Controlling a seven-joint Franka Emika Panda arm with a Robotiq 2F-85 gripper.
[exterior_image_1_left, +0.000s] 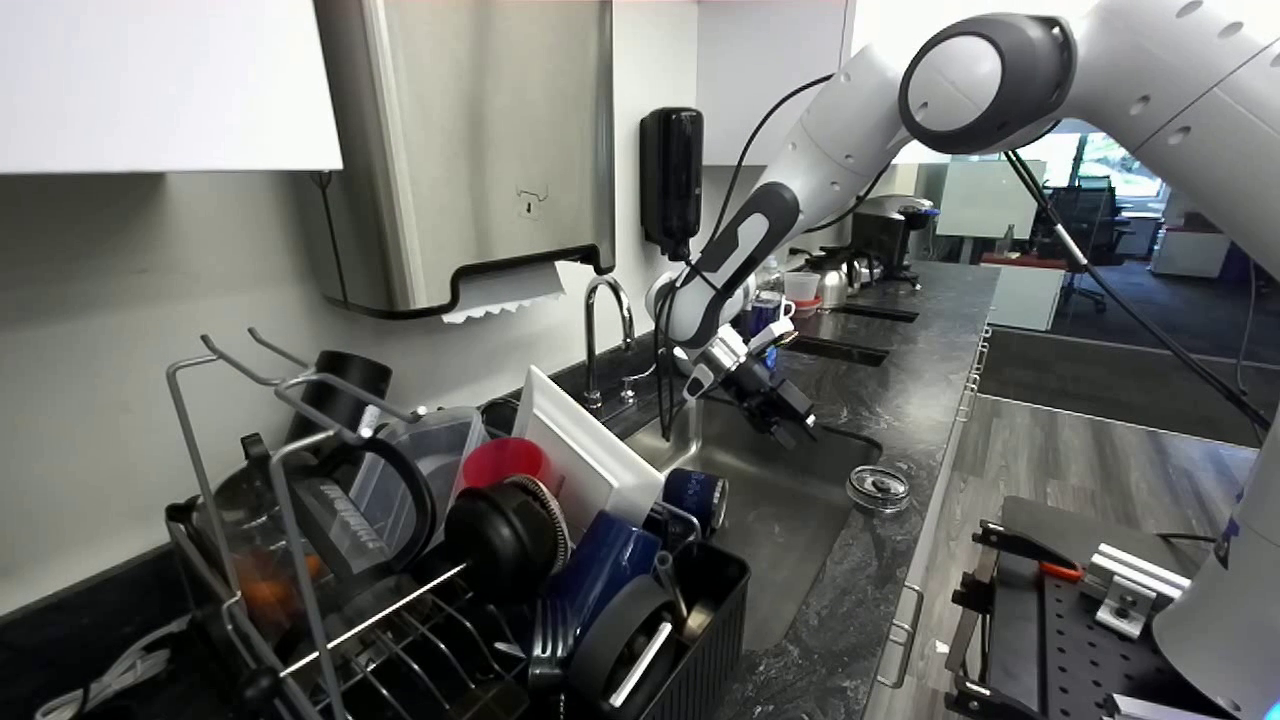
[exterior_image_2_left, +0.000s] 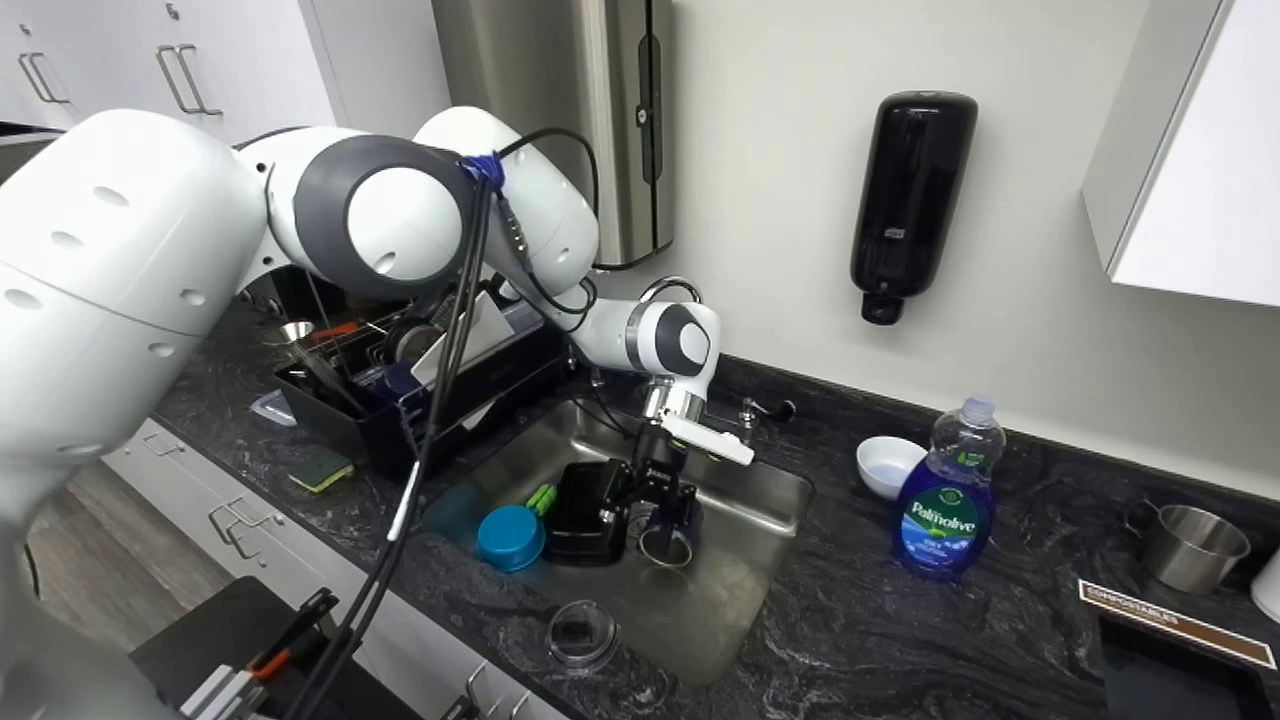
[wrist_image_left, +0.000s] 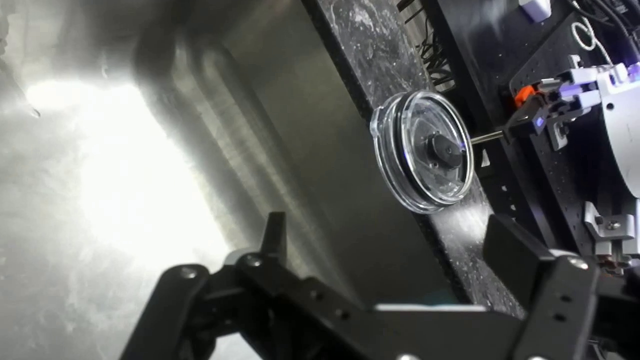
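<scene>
My gripper hangs over the sink (exterior_image_1_left: 768, 516), its fingers wide apart and nothing between them in the wrist view. A clear round lid (wrist_image_left: 433, 153) lies on the counter strip at the sink's front edge, beyond the fingertips. The lid also shows in exterior view 2, near the front rim. That view has a blue round container (exterior_image_2_left: 510, 538), a black container (exterior_image_2_left: 585, 514), a bright green item (exterior_image_2_left: 542, 498) and a dark cup (exterior_image_2_left: 666, 546) in the sink. The cup is close to the gripper; whether they touch, I cannot tell.
A crowded dish rack (exterior_image_1_left: 360, 576) borders the sink, and the faucet (exterior_image_1_left: 591, 336) stands at its back. On the other side are a white bowl (exterior_image_2_left: 888, 466), a blue soap bottle (exterior_image_2_left: 948, 498) and a metal pot (exterior_image_2_left: 1194, 548). A sponge (exterior_image_2_left: 320, 469) lies near the rack.
</scene>
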